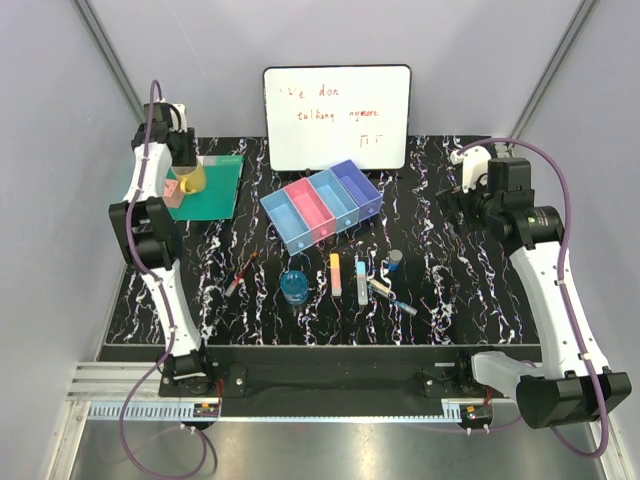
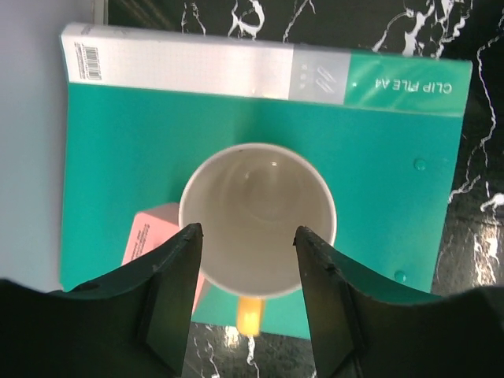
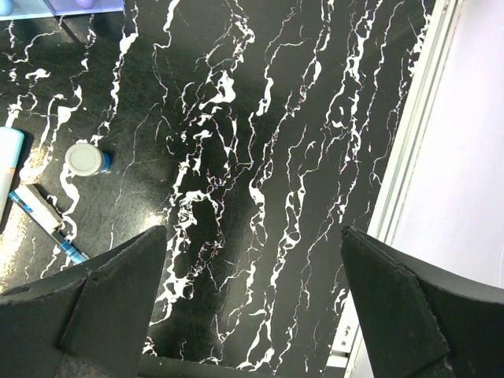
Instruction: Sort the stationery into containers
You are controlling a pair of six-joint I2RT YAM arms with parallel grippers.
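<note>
In the left wrist view a yellow mug point(image 2: 260, 197), white inside, stands on the green clip file point(image 2: 394, 181), its handle toward me. My left gripper hangs over the mug's near side, fingers part open, and nothing shows held between the fingers. A pink box point(image 2: 150, 232) lies left of the mug, partly covered by a finger. On the right, my right gripper stands open over bare table. Mid-table is the divided organizer point(image 1: 311, 211), its compartments blue, pink, light blue and purple.
Before the organizer lie a red-tipped brush or pen point(image 1: 241, 274), a blue glass point(image 1: 294, 287), an orange-capped tube point(image 1: 335, 274), a blue-capped tube point(image 1: 361, 283), a utility knife point(image 1: 392, 297) and a small jar point(image 1: 394, 259). A whiteboard point(image 1: 337, 120) stands behind. The table's right side is clear.
</note>
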